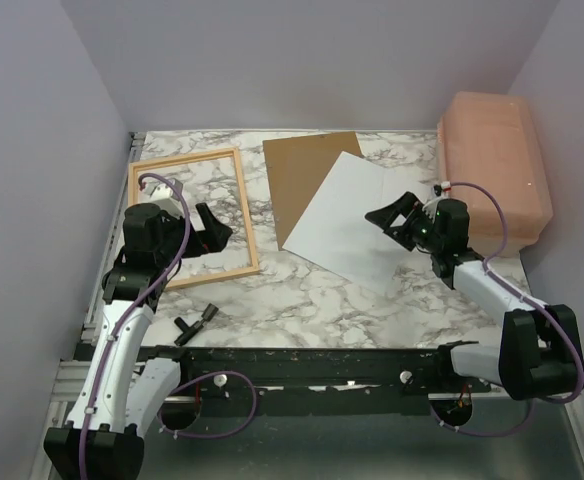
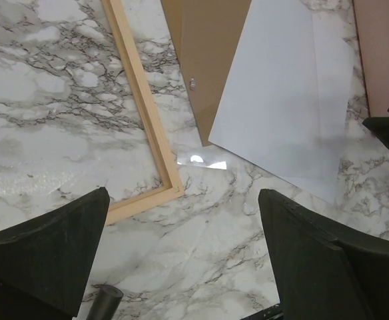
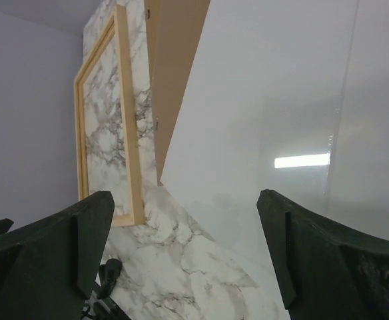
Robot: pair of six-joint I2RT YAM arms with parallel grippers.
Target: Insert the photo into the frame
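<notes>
A light wooden frame (image 1: 248, 220) lies on the marble table at the left, also seen in the left wrist view (image 2: 148, 107). A brown backing board (image 1: 290, 175) lies right of it, partly covered by a white sheet (image 1: 342, 225) with a clear, glossy layer over its right part (image 3: 301, 120). My left gripper (image 1: 202, 225) is open above the frame, nothing between its fingers. My right gripper (image 1: 392, 215) is open above the white sheet, also empty. Which layer is the photo I cannot tell.
A pink box (image 1: 492, 160) stands at the right back. Dark tool-like pieces (image 1: 197, 325) lie near the front left edge. Bare marble (image 1: 302, 315) shows along the front.
</notes>
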